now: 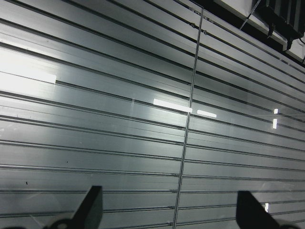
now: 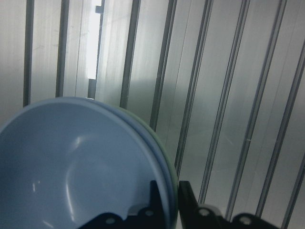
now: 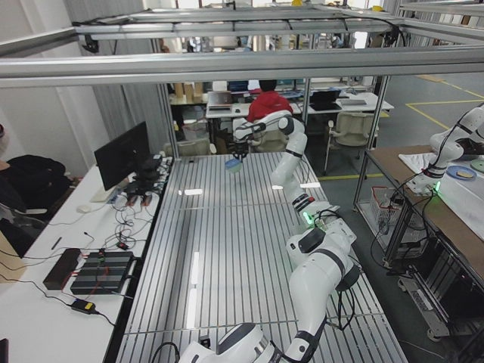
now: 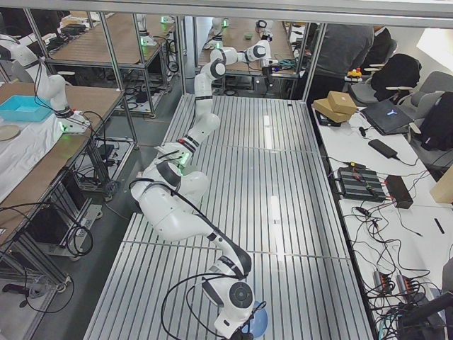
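My right gripper is shut on the rim of some stacked bowls, a light blue bowl [image 2: 81, 162] with a pale green one [image 2: 167, 152] around it. They hang above the slatted metal table [image 3: 212, 242] at its far end in the camera left view, and at the bottom of the camera right view. My left gripper is over bare slats, its two dark fingers wide apart at the lower edge of the left wrist view, nothing between them.
A white side desk [image 3: 60, 310] with a monitor, boxes and cables runs along one side. A wooden workbench [image 3: 461, 212] with another arm stands opposite, beyond the frame posts. The table's middle is clear.
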